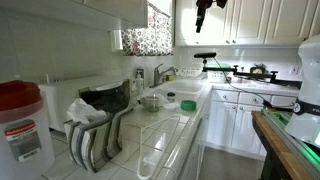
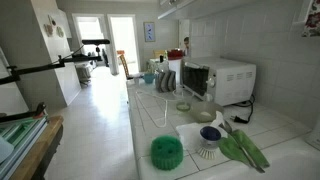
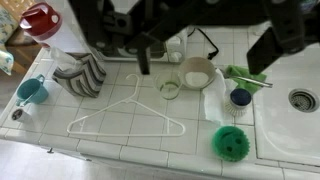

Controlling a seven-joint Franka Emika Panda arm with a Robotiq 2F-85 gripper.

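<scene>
My gripper (image 1: 200,24) hangs high above the counter in exterior view 1. The wrist view shows its dark, blurred fingers (image 3: 143,60) spread wide, open with nothing between them. Below lies a white clothes hanger (image 3: 128,130), flat on the tiled counter, its hook toward the wall side. A clear glass (image 3: 168,86) stands just beyond the hanger, beside a pale bowl (image 3: 197,66). To the right are a white cloth (image 3: 214,104), a dish brush with a dark blue top and a round green item (image 3: 230,143). A green cloth (image 2: 238,150) lies near the dish brush.
The sink (image 3: 280,135) borders the right side in the wrist view. To the left stand a striped slotted holder (image 3: 80,82), a teal mug (image 3: 32,92) and a red-lidded container (image 3: 42,20). A white toaster oven (image 2: 218,80) stands against the wall; cabinets (image 1: 105,12) overhang the counter.
</scene>
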